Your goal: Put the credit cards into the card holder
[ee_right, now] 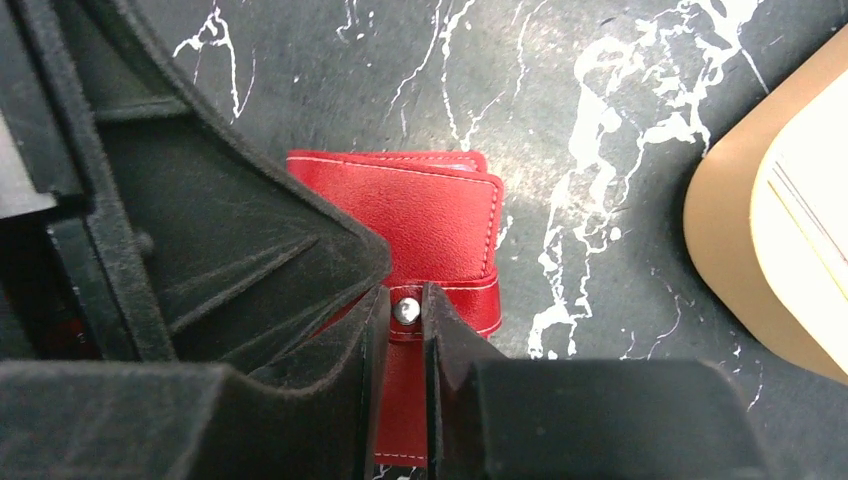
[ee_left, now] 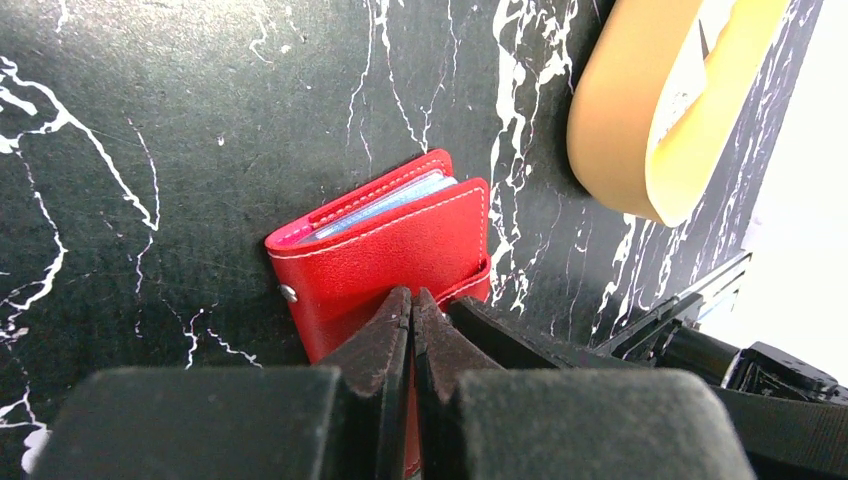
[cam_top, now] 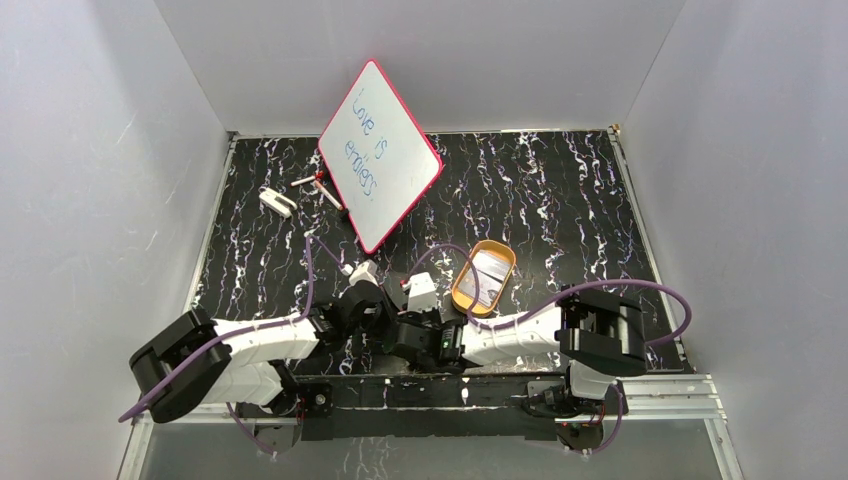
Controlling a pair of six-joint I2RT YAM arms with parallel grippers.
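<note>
A red leather card holder (ee_left: 370,260) lies on the black marbled table beneath both grippers, with card edges showing in its top opening. My left gripper is shut, its tips on the holder's red face. My right gripper has its fingertips part open either side of the silver snap on the strap, over the red holder (ee_right: 430,225). In the top view both grippers (cam_top: 385,305) meet at the front middle, mostly hiding the holder. An orange tray (cam_top: 505,275) with white cards in it stands just to the right.
A whiteboard with writing (cam_top: 380,150) lies at the back middle. Markers (cam_top: 327,195) and a white object (cam_top: 278,202) are left of it. The back right of the table is clear.
</note>
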